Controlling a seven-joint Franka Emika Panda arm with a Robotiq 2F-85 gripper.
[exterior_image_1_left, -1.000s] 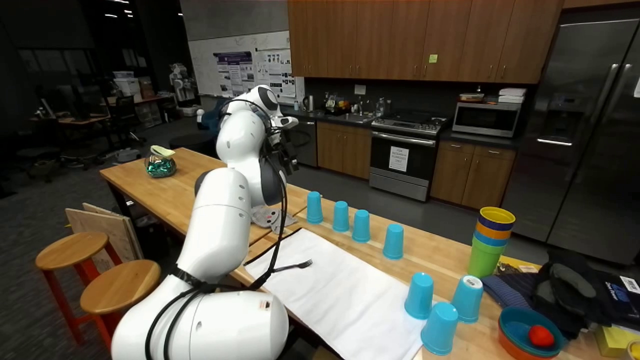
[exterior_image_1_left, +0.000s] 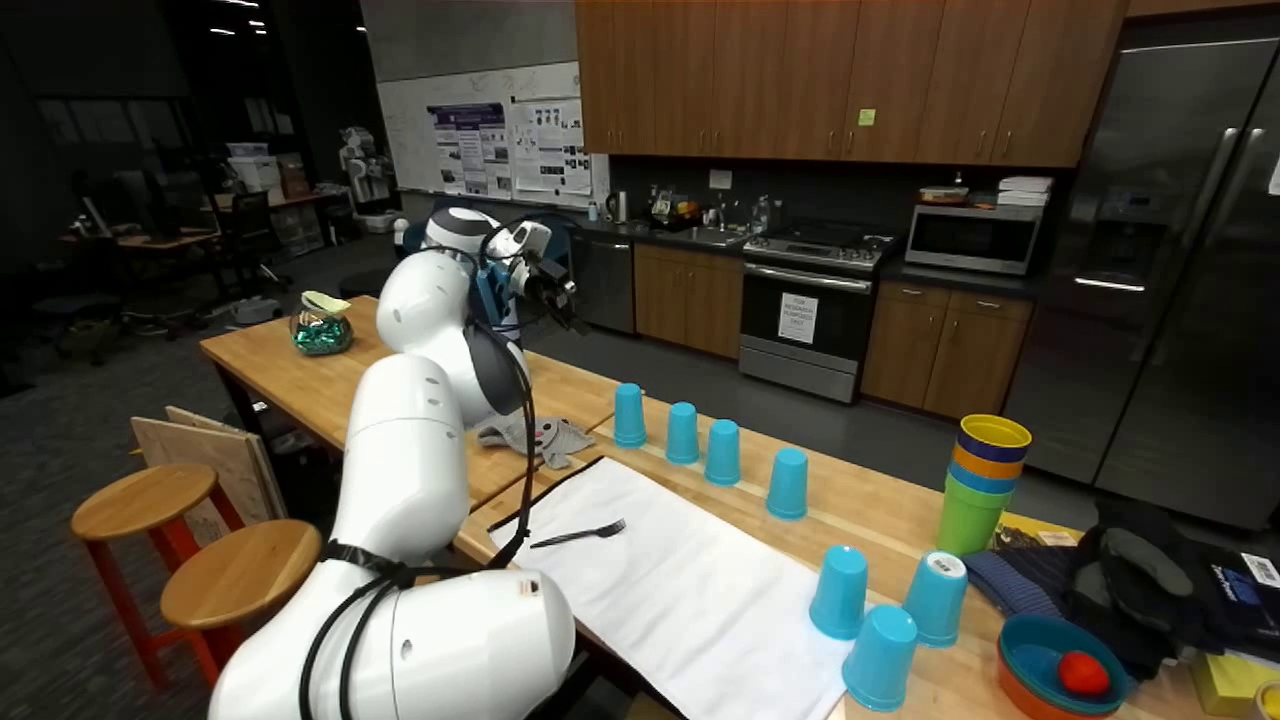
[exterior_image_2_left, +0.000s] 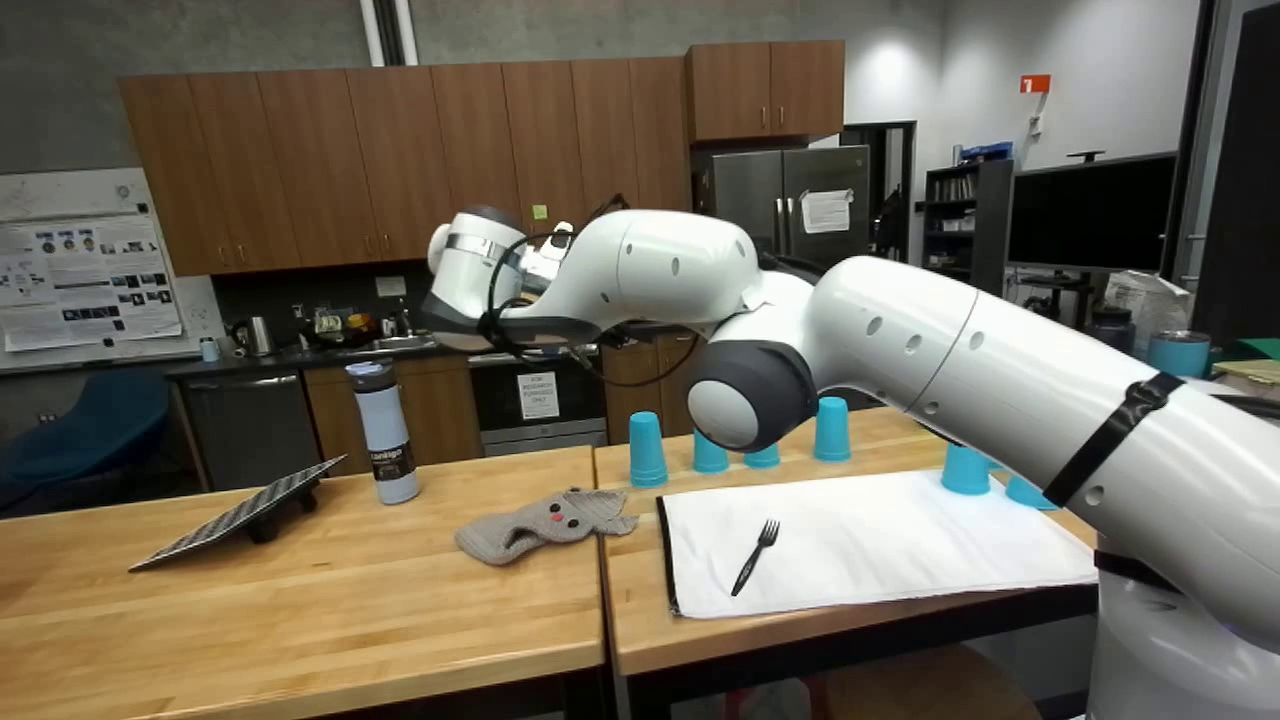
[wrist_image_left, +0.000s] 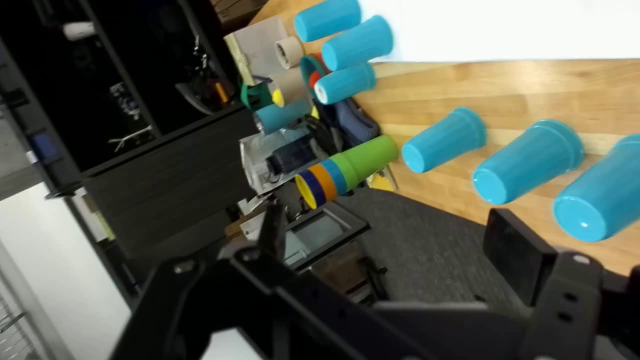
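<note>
In the wrist view my gripper stands open, its dark fingers wide apart, with the floor and some things beyond the table showing between them. Exterior view 1 has the gripper (exterior_image_1_left: 552, 294) raised beyond the table's far edge, well away from anything on the tabletop. Several upside-down blue cups stand in a row along that edge. Three more form a cluster by the cloth's right end. A black fork (exterior_image_2_left: 756, 557) lies on the white cloth (exterior_image_2_left: 864, 558).
A stack of coloured cups (exterior_image_1_left: 978, 492) and a teal bowl with a red ball (exterior_image_1_left: 1083, 673) occupy the right end. On the left table are a grey cloth toy (exterior_image_2_left: 534, 528), a bottle (exterior_image_2_left: 386, 438) and a tilted checkered panel (exterior_image_2_left: 246, 514). Bare wood fills that table's front.
The arm has swung left in exterior view 1, carrying the gripper slightly left and changing its tilt. Cups, fork and cloth have stayed put.
</note>
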